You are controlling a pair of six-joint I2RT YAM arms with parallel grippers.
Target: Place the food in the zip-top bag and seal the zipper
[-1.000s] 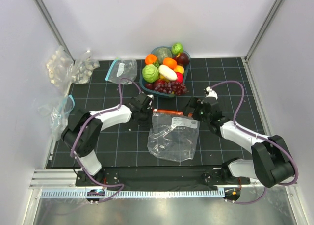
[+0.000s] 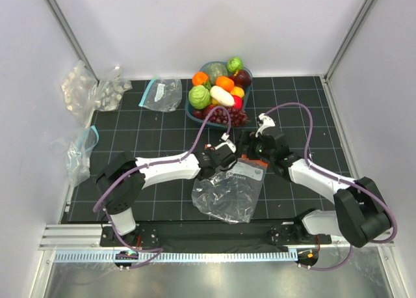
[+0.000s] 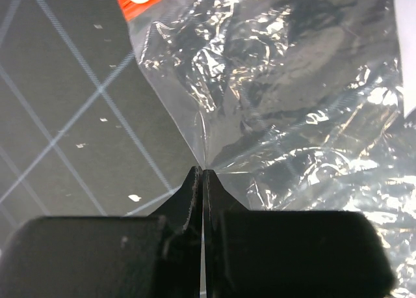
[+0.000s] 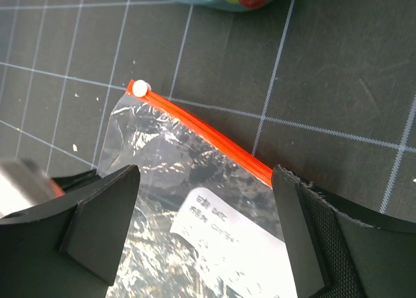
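Note:
A clear bag [image 2: 227, 200] with an orange zipper [image 4: 201, 130] and white slider [image 4: 140, 88] lies flat below the food basket. My left gripper is shut at the bag's side edge, where the plastic creases toward its tips; whether any film is between them is hard to see. My right gripper stands open over the zipper end of the bag, its fingers either side of the zipper and label, apparently with nothing held.
The basket [image 2: 192, 112] of fruit and vegetables stands at the back middle. A blue-zip bag [image 2: 162, 96] lies left of it; several other bags [image 2: 110, 93] lie along the left wall. The right of the mat is clear.
My left arm has moved right and toward the front across the bag, and the bag's lower part has shifted slightly. The right gripper has moved only slightly.

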